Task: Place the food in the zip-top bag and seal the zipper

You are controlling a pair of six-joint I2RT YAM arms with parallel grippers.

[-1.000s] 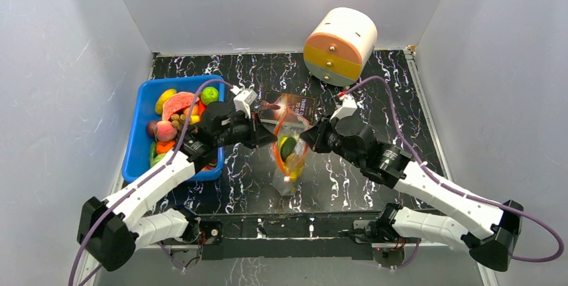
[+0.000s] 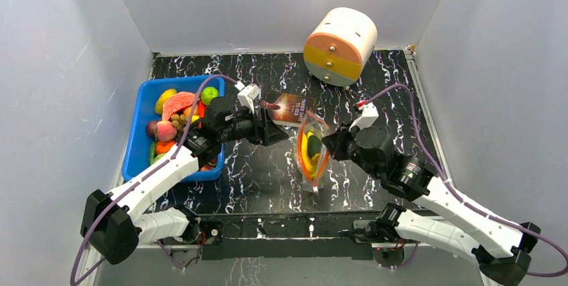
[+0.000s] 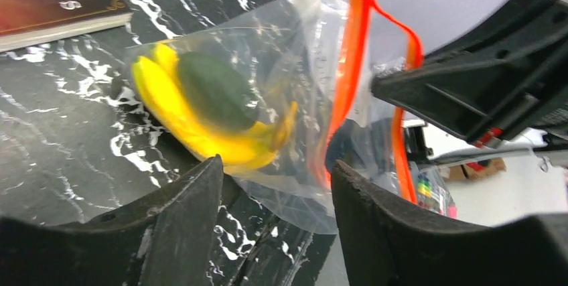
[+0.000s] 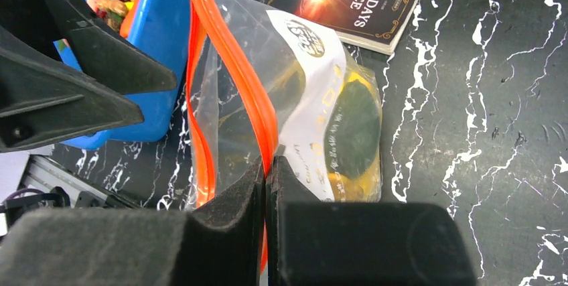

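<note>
A clear zip top bag (image 2: 302, 165) with an orange zipper rim hangs between my two grippers, its mouth partly open. Yellow food (image 3: 167, 102) and a dark green piece (image 3: 216, 88) lie inside it. My right gripper is shut on the orange rim (image 4: 258, 105), which runs down between its fingertips. Left of the bag, my left gripper (image 2: 280, 132) stands open and clear of the rim. In the left wrist view nothing is held between its parted fingers; the bag shows beyond them.
At left stands a blue bin (image 2: 137, 135) full of fruit and vegetables, partly under the left arm. A book (image 2: 295, 108) lies just behind the bag. At the back sits a rounded drawer box (image 2: 341, 38). The front table area is bare.
The left gripper has gone from shut at the bag's left rim to open and apart from it. The bag's mouth, spread wide between both grippers before, has narrowed and swung right.
</note>
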